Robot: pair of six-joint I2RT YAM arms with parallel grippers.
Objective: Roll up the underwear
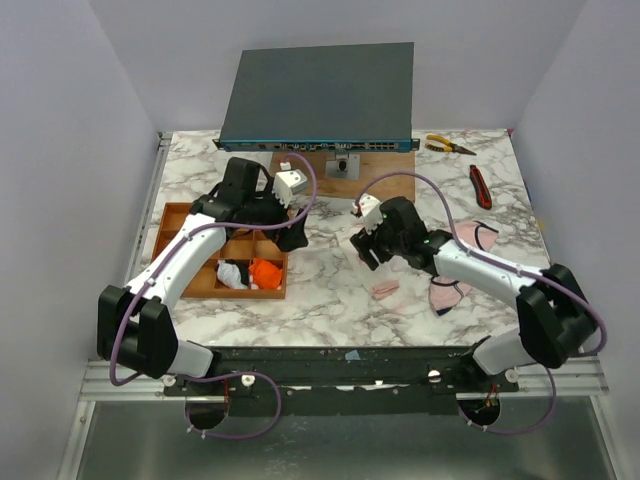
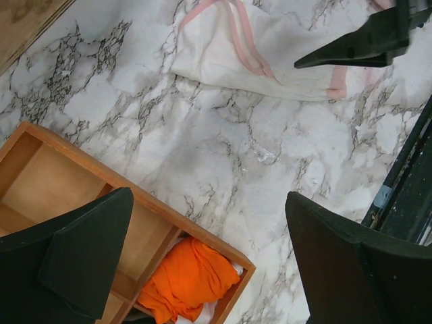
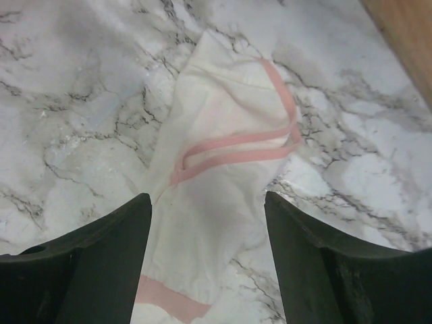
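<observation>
White underwear [image 3: 209, 202] with pink bands lies folded lengthwise into a strip on the marble table, its waistband end crumpled over. The right wrist view has my right gripper open above this strip, the cloth passing below its spread fingers with nothing held. From the left wrist view the same underwear [image 2: 250, 54] shows at the top, a dark fingertip of the right gripper over it. My left gripper stands open and empty, over the table and the near corner of the wooden box [image 2: 162, 208].
Rolled orange cloth [image 1: 265, 273] and black and white cloths [image 1: 233, 273] fill the box's front compartments. Pink underwear [image 1: 447, 292] lies to the right. Pliers [image 1: 450, 145] and a red knife [image 1: 480, 187] are at the back right. A wooden board [image 1: 385, 187] sits behind.
</observation>
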